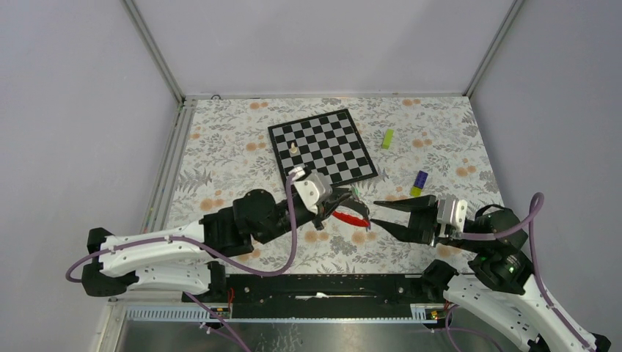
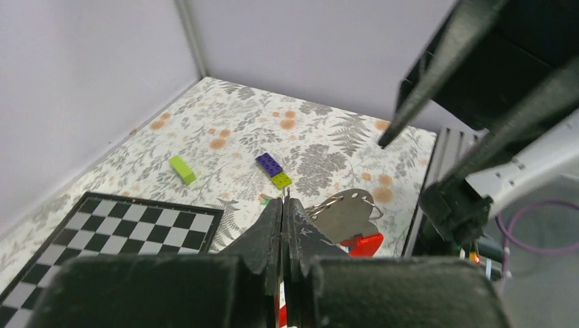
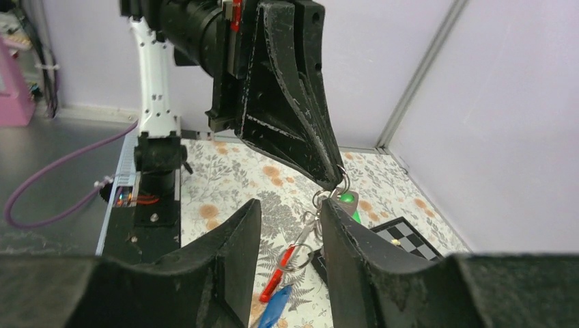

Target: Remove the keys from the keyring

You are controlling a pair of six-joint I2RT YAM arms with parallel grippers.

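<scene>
In the top view my left gripper (image 1: 350,193) is shut on the keyring, and the keys hang below its tips. Small metal rings (image 3: 343,179) show at those tips in the right wrist view. Below them dangle a red-handled key (image 3: 276,275), a blue-handled key (image 3: 274,309) and a green one (image 3: 347,198). A grey metal key blade (image 2: 346,216) with a red part (image 2: 366,244) fills the space beyond the left fingertips in the left wrist view. My right gripper is open just right of the keys, apparently gripping nothing.
A checkered board (image 1: 323,149) with one small pale piece (image 1: 293,149) lies behind the grippers. A green block (image 1: 387,138) and a purple-and-yellow block (image 1: 419,183) are to the right. The patterned table (image 1: 220,165) is clear on the left.
</scene>
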